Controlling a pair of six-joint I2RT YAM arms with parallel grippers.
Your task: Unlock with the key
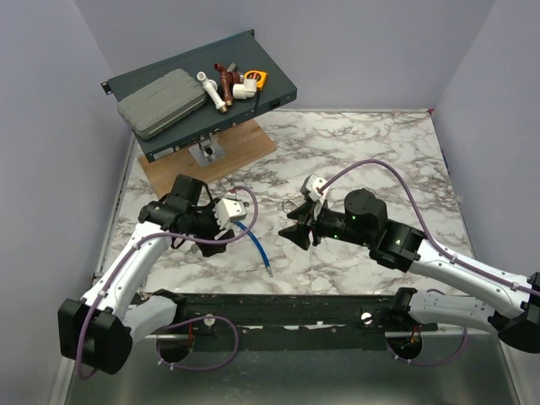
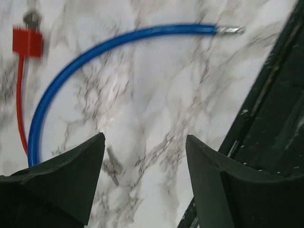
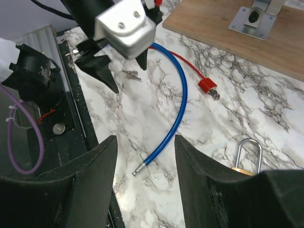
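A small grey metal piece, seemingly the key (image 3: 132,74), lies flat on the marble tabletop near its front edge. In the left wrist view the key (image 2: 113,167) is blurred, below and between the open fingers of my left gripper, with a gap to each. From the top that gripper (image 1: 221,240) covers it. My right gripper (image 1: 299,238) is open and empty, held over the middle of the table. A padlock's silver shackle and part of its brass body (image 3: 243,171) show low in the right wrist view; whether it is locked, I cannot tell.
A curved blue hose (image 1: 256,245) lies between the grippers. Near it is a red fitting (image 3: 207,85) on a red cord. Behind stand a wooden board (image 1: 245,148) and a dark raised shelf (image 1: 253,55) carrying a grey case and pipe parts. The right tabletop is clear.
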